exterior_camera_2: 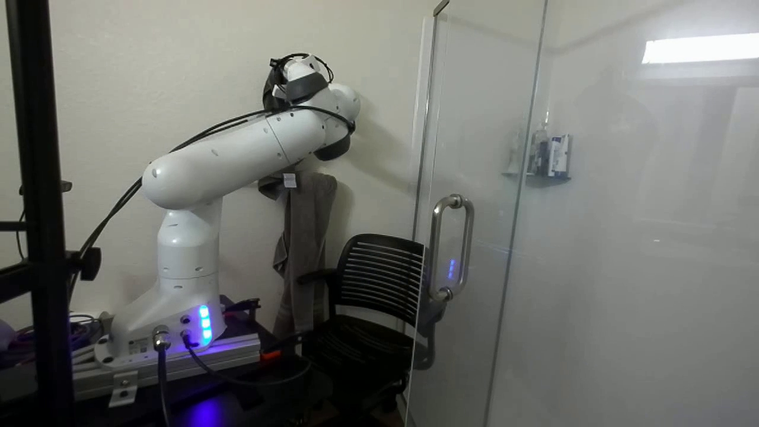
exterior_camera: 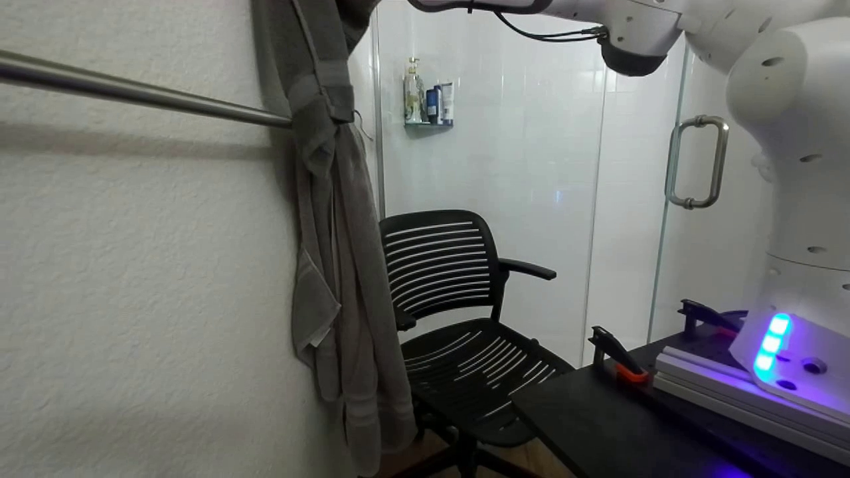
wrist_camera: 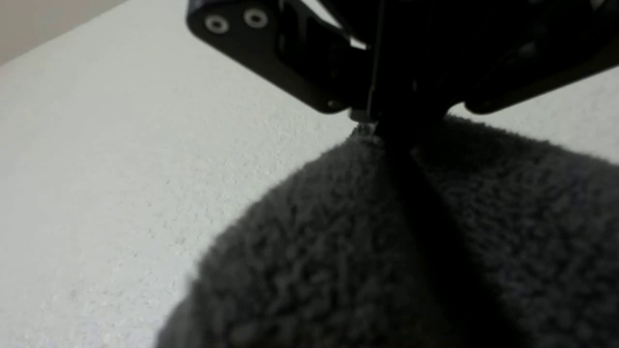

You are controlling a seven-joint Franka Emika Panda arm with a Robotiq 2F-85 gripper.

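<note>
A grey towel (exterior_camera: 350,263) hangs down the wall at the end of the metal towel bar (exterior_camera: 143,89), its upper part stretching past the top edge of exterior view 1. In the wrist view, dark towel cloth (wrist_camera: 302,249) rises to a peak at my gripper, whose fingers are close together and shut on it. Deep shadow hides the exact pinch. From exterior view 2, a white label shows on the towel (exterior_camera_2: 311,213) below the arm's wrist, while the fingers there are hidden behind the arm.
A black slatted chair (exterior_camera: 436,263) stands beside the towel, below it to the right. Glass shower panels with a metal handle (exterior_camera_2: 452,249) are farther right. The black table (exterior_camera: 605,422) carries clamps and the arm's base (exterior_camera: 797,342).
</note>
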